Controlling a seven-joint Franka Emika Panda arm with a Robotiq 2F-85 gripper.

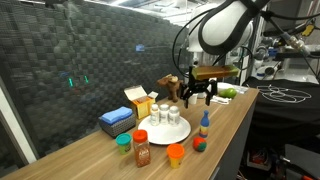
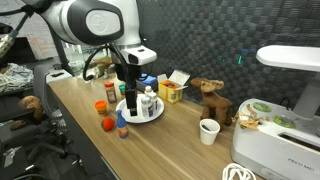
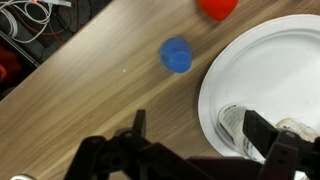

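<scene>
Above the wooden table my gripper stands open, its black fingers spread with nothing between them. In the wrist view, bare wood shows below the gap of the gripper. A white plate lies to the right there, with white bottles on it, partly hidden by a finger. Exterior view 1 shows several white bottles upright on the plate. A blue bottle stands apart from the plate, near the table's front edge, and its top is ahead of the gripper in the wrist view.
Near the blue bottle sits a red tomato-like object. An orange cup, a red-brown jar and a green container stand nearby. A brown deer figure and a white paper cup occupy the other side.
</scene>
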